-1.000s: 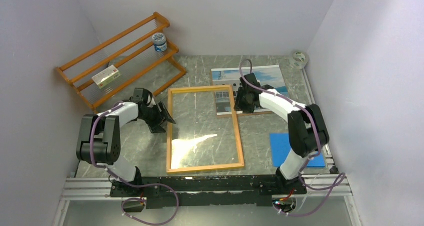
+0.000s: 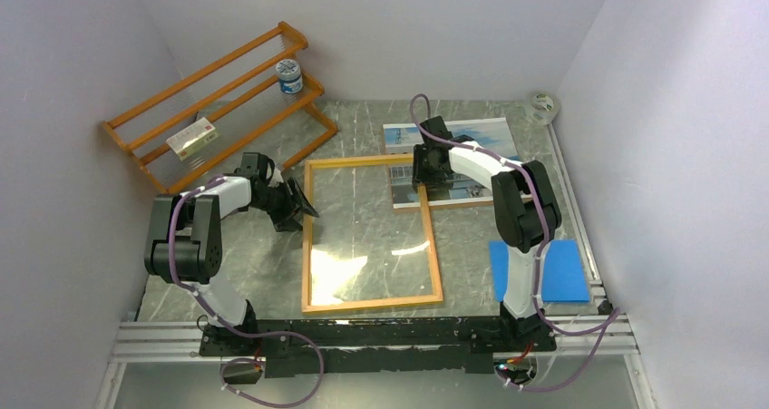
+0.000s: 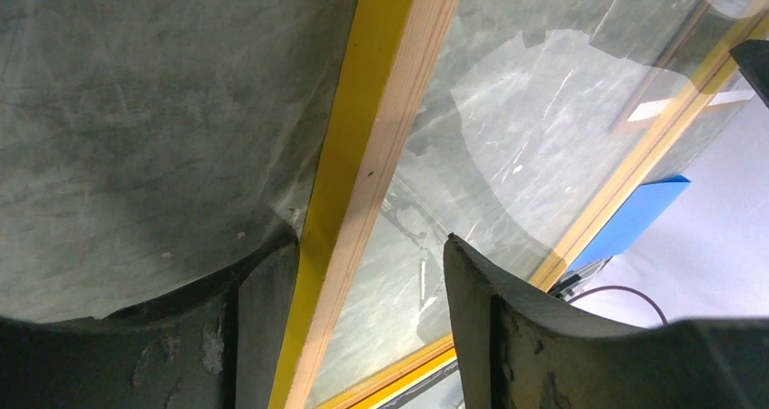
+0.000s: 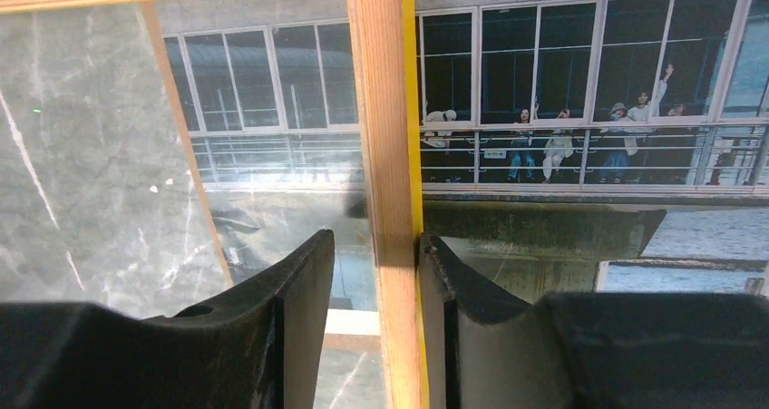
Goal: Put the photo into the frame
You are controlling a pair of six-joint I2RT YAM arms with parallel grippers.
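Observation:
A wooden frame (image 2: 371,303) with a clear, glossy pane lies flat on the grey table. Its upper right corner overlaps the photo (image 2: 485,133), which shows a building and water and lies at the back right. My left gripper stands part open with the frame's left bar (image 3: 349,182) running between its fingers, closer to one of them. On the opposite bar (image 4: 392,155), my right gripper straddles the wood, also part open; one finger is against or very near the yellow side, while a gap shows at the other.
A wooden rack (image 2: 209,101) holding a small box (image 2: 192,138) and a jar (image 2: 289,76) stands at the back left. A roll of tape (image 2: 541,107) lies at the back right corner, a blue sheet (image 2: 564,271) at the front right.
My right gripper has moved left from over the photo onto the frame's right bar. The left gripper has shifted only slightly; frame and photo lie where they were.

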